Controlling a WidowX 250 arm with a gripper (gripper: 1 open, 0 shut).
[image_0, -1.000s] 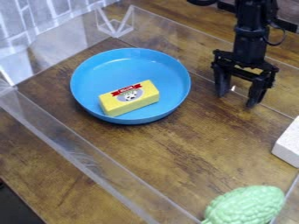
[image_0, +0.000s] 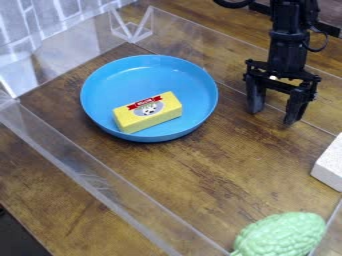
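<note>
My black gripper (image_0: 278, 92) hangs low over the wooden table at the upper right, to the right of the blue plate; its dark fingers are open, with a gap between them. A yellow box (image_0: 147, 112) with a red-and-white label lies on the blue plate (image_0: 190, 78) at the centre left, apart from the gripper.
A white block (image_0: 329, 162) sits at the right edge. A pale green crumpled object (image_0: 278, 236) lies at the bottom right. The wooden table (image_0: 187, 190) is clear below the plate. A transparent border runs along the left.
My gripper has shifted very slightly; the plate, box and other objects are where they were.
</note>
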